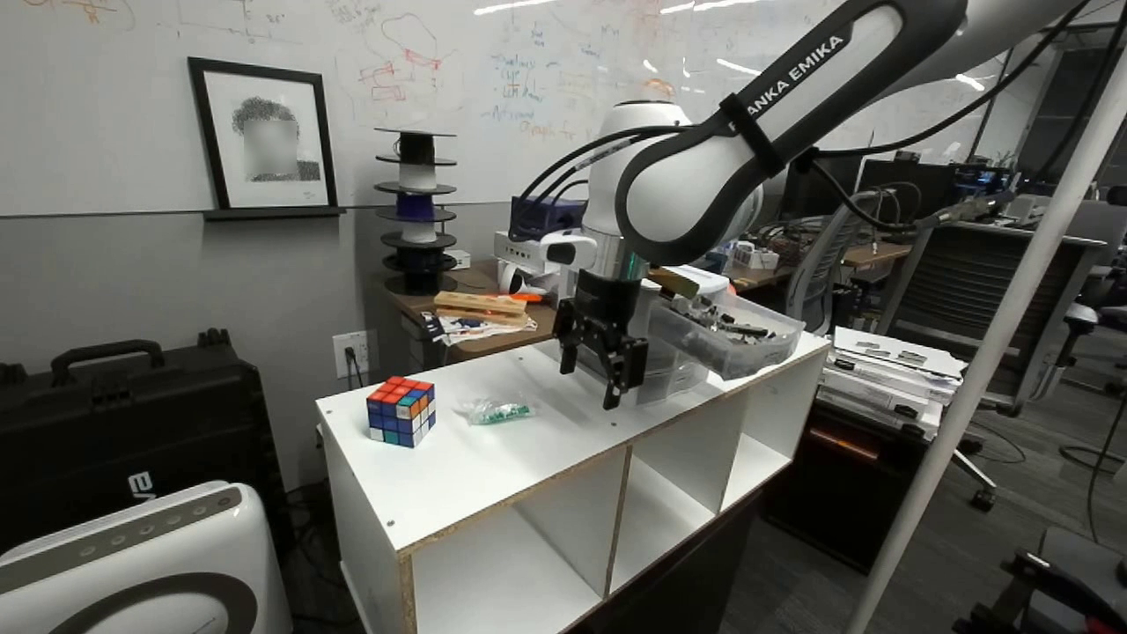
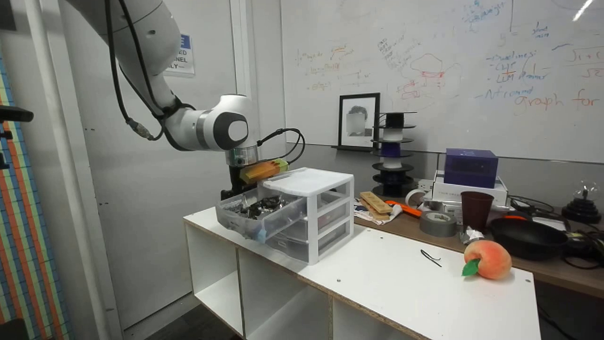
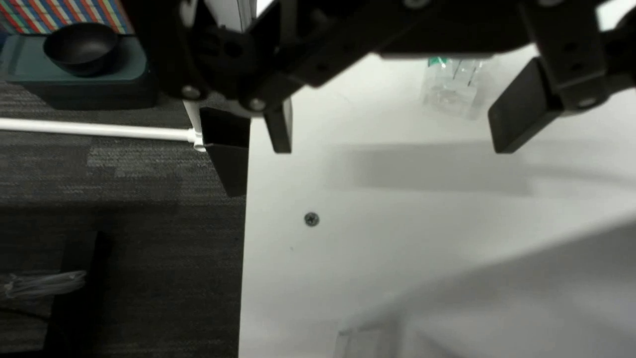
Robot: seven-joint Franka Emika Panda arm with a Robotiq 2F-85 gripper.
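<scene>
My gripper [image 1: 593,386] hangs open above the white shelf top [image 1: 465,475], close to the drawer unit, with nothing between its fingers. In the wrist view the two fingertips [image 3: 278,128] stand wide apart over bare white board. A clear plastic bag with green bits [image 1: 497,412] lies on the shelf, left of the gripper in exterior view 1; only part of it shows in the wrist view. Further left sits a Rubik's cube [image 1: 401,412]. Behind the gripper is the drawer unit [image 2: 313,226], its top drawer [image 2: 257,226] pulled out and filled with dark small parts.
In exterior view 2 a peach [image 2: 491,260] with a green leaf and a thin black item [image 2: 430,258] lie on the shelf's other half. A pan [image 2: 529,237] and a tape roll [image 2: 437,223] are on the desk behind. Bare board lies around the bag.
</scene>
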